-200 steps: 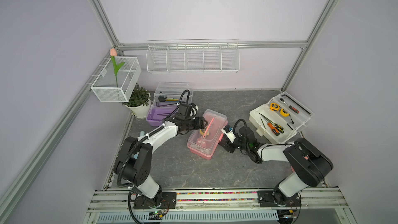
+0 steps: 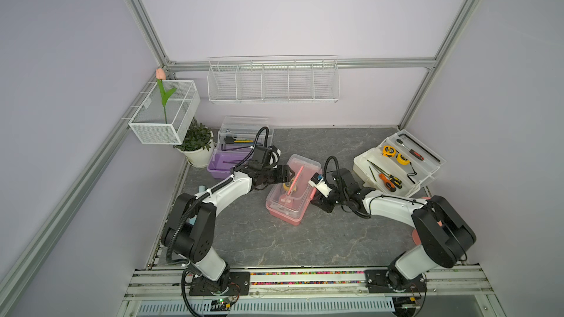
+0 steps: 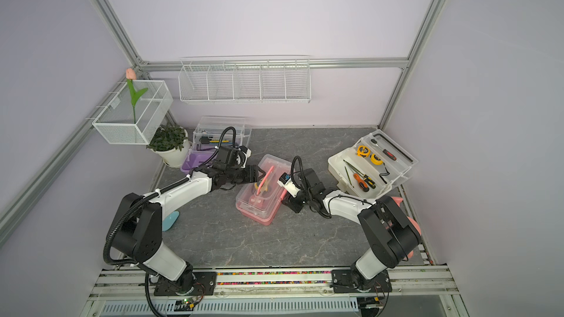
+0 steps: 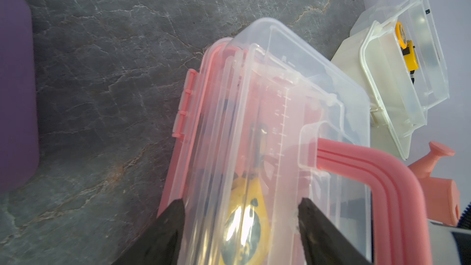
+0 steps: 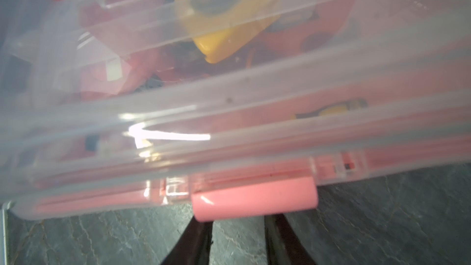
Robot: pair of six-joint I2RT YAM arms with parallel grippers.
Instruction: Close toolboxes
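A pink toolbox (image 2: 293, 190) with its clear lid down sits mid-table, a yellow tape measure (image 5: 225, 9) showing through. My left gripper is open over the lid beside the pink handle (image 4: 392, 186), nothing clearly held. My right gripper stands open just below the pink latch (image 5: 253, 196) on the box's right side. A white toolbox (image 2: 370, 176) at right and a purple toolbox (image 2: 220, 164) at back left have raised lids and tools inside.
A potted plant (image 2: 198, 152) is at back left, with wire baskets (image 2: 273, 82) on the walls. A pink watering can (image 4: 436, 191) is at far right. The front table is clear.
My right gripper and arm have shifted slightly up and toward the pink box. The left arm and the boxes show no visible change.
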